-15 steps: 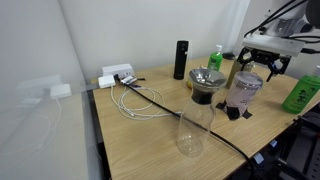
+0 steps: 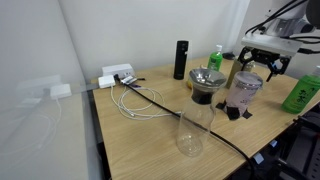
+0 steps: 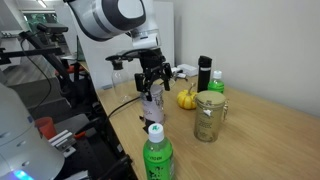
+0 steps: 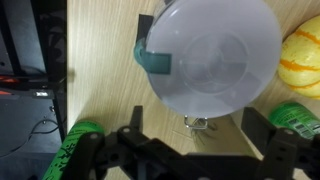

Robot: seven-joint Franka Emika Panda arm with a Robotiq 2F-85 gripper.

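A pale, translucent lidded container [image 2: 243, 92] stands upright at the right side of the table, and in the second exterior view the same container [image 3: 153, 104] is directly under the arm. My gripper [image 2: 259, 68] points down at its top, the fingers spread. From the wrist, the round whitish lid [image 4: 220, 60] fills the upper middle, with a teal strip [image 4: 153, 60] at its edge. The gripper is open; its dark fingertips lie along the lid's near side, where a small metal clasp-like piece [image 4: 200, 125] shows. Whether they touch the container cannot be told.
Close by stand a tan canister [image 3: 209, 117], a green bottle [image 3: 158, 158] and a yellow gourd [image 3: 187, 99]. A metal bowl [image 2: 208, 77], clear glass vessel [image 2: 194, 133] and black cylinder [image 2: 181, 60] stand farther left. Cables cross the table; its front left is clear.
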